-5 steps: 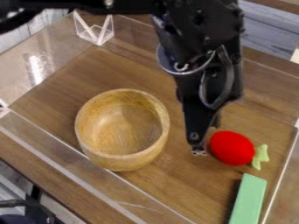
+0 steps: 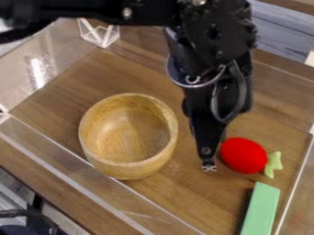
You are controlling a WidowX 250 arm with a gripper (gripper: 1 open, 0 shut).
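My black gripper (image 2: 208, 158) hangs low over the wooden counter, its fingertip just left of a red vegetable-like object (image 2: 243, 154) with a pale green top. The gripper appears shut, with nothing visible between its fingers, though the arm hides part of it. To its left stands a round wooden bowl (image 2: 128, 136), which looks empty. A green block (image 2: 260, 209) lies at the lower right.
The wooden counter (image 2: 86, 83) is clear at the back left, except where a small clear plastic stand sits near the edge. Clear strips run along the front left and right sides of the counter.
The gripper has shifted slightly downward in the view, ending beside the red object. The bowl, red object and green block look unmoved.
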